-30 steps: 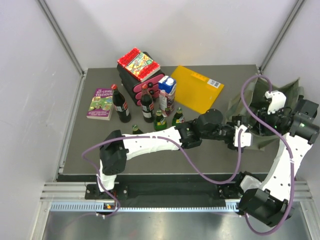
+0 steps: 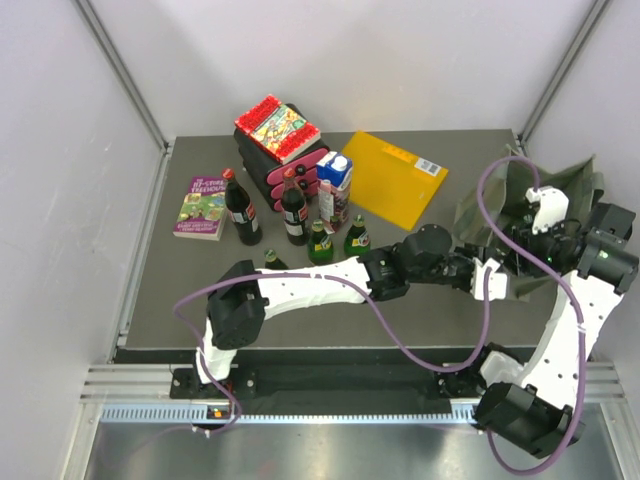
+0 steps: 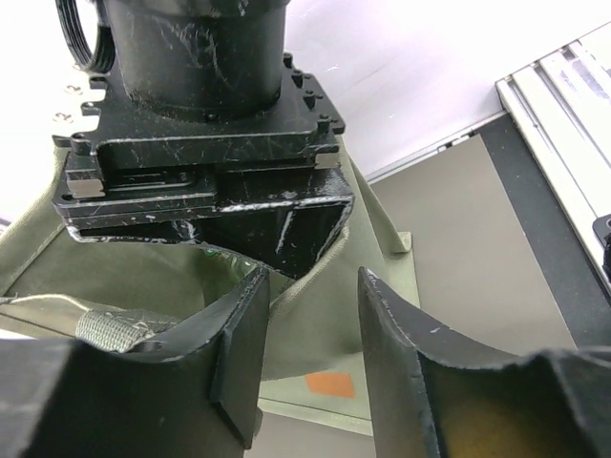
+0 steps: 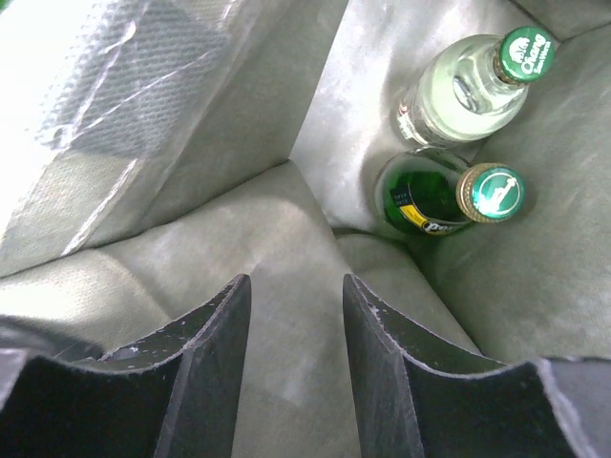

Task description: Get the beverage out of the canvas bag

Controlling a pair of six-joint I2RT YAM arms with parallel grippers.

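The grey-green canvas bag [image 2: 577, 180] stands at the right end of the table, its mouth facing up. Inside it, in the right wrist view, are a clear glass bottle [image 4: 456, 95] and a green glass bottle [image 4: 427, 198], both green-capped and at upper right. My right gripper is down in the bag, open, to the left of and below the bottles in that view; only bag cloth shows beyond its fingers. My left gripper is open at the bag's rim, the cloth edge [image 3: 310, 277] running past the gap; whether it touches the fingers I cannot tell.
Two dark cola bottles [image 2: 241, 208], a drink carton [image 2: 334, 188] and several green bottles [image 2: 320, 244] stand left of the bag. A yellow envelope [image 2: 395, 180] lies at the back. My left arm spans the table's front middle.
My left gripper has moved a little to the right, toward the bag. The bag's upper edge has shifted slightly. My right arm has stayed nearly in place.
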